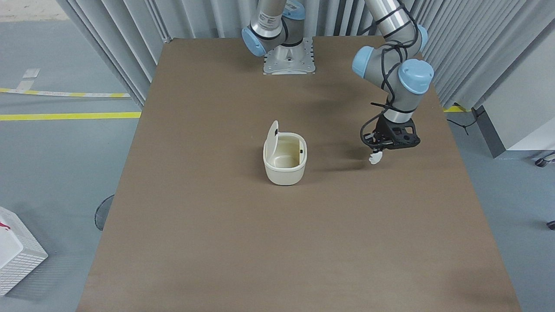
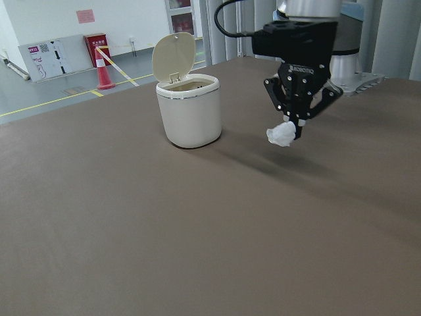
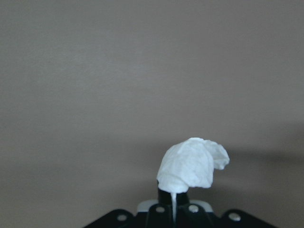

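Note:
A crumpled white tissue [image 1: 376, 157] [image 2: 281, 135] [image 3: 187, 166] is held at the tips of my gripper [image 2: 295, 122], whose fingers are shut on it, hanging above the table to the right of a small white bin. That bin [image 1: 285, 165] [image 2: 189, 118] stands upright on the brown table with its lid [image 1: 272, 138] raised on the left side in the front view. In the wrist view the tissue covers most of my fingertips.
The brown table [image 1: 296, 244] is otherwise clear. The metal arm base [image 1: 288, 65] sits at the back edge. Grey curtains hang behind the table, with floor visible on both sides.

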